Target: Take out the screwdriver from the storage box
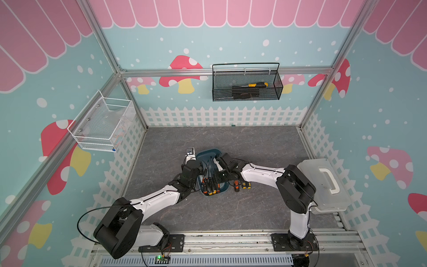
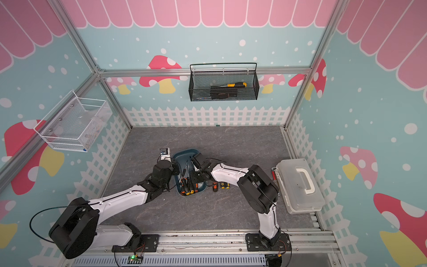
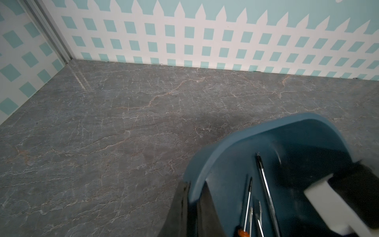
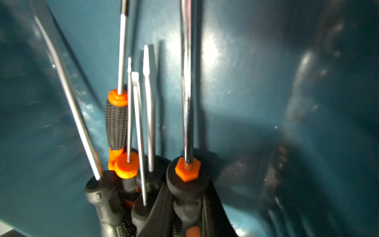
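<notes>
The blue storage box [image 2: 185, 151] stands mid-table with several screwdrivers inside, handles toward the front. In the right wrist view, my right gripper is shut around the black handle of a screwdriver with an orange hexagonal collar [image 4: 188, 169]. Its long steel shaft still lies within the box. Other screwdrivers [image 4: 148, 106] crowd just left of the held one. At the box's left side, my left gripper pinches the box wall between its dark fingers. From above, both gripper tips are mostly covered by the arms.
An orange-and-black tool [image 1: 236, 186] and a yellow-and-black tool [image 1: 246, 184] lie right of the box. A clear lidded case [image 1: 311, 178] is at far right. Black [image 1: 247, 95] and white [image 1: 95, 144] wire baskets hang on the walls. Table behind the box is clear.
</notes>
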